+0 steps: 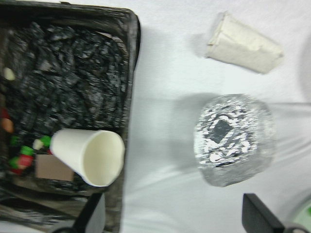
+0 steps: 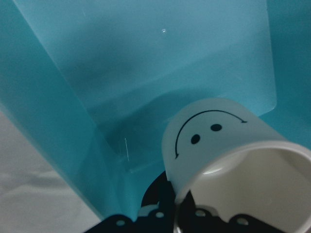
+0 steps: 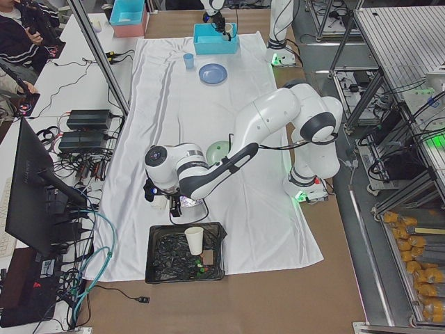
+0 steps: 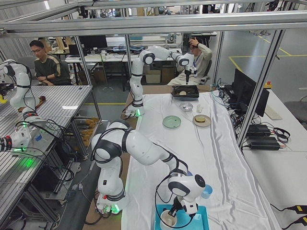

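Note:
My left gripper is open and empty above the table beside the black tray (image 1: 127,73). In the left wrist view, a white cup (image 1: 82,148) lies on its side in the tray; a foil bowl (image 1: 232,138) and crumpled paper cup (image 1: 243,43) lie to the right. My right gripper is shut on the rim of a white mug (image 2: 218,126) with a smiley face, inside the blue bin (image 2: 53,97). The mug is tilted; whether it touches the bin's floor I cannot tell.
A green plate (image 4: 171,121) and a beige plate with something on it (image 4: 202,120) lie on the white cloth. A blue plate (image 3: 213,74) and blue cup (image 3: 189,61) stand near the bin. The middle of the table is mostly clear.

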